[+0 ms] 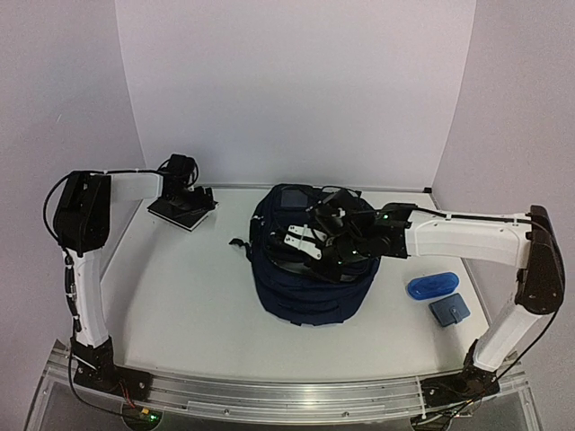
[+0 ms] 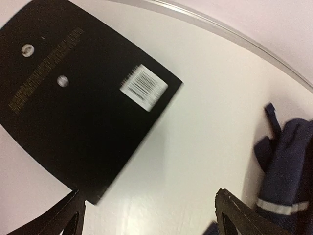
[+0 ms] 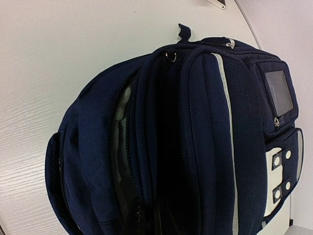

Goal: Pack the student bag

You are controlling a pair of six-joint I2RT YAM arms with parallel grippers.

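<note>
A dark navy school bag (image 1: 310, 301) stands in the middle of the table. In the right wrist view its upper side shows grey lining (image 3: 122, 125) inside a zipped compartment. My right gripper is down at the bag's opening, its dark fingers close together against dark cloth; whether they grip the fabric is hidden. A flat black book (image 2: 93, 93) with a white barcode lies at the table's back left. Above the book's edge hangs my left gripper, open, with nothing between its widely spread fingers.
At the right side lie a blue oval case (image 1: 433, 285) and a small blue wallet-like item (image 1: 449, 310). Walls close off the back and both sides. The left front of the table (image 1: 189, 305) is clear.
</note>
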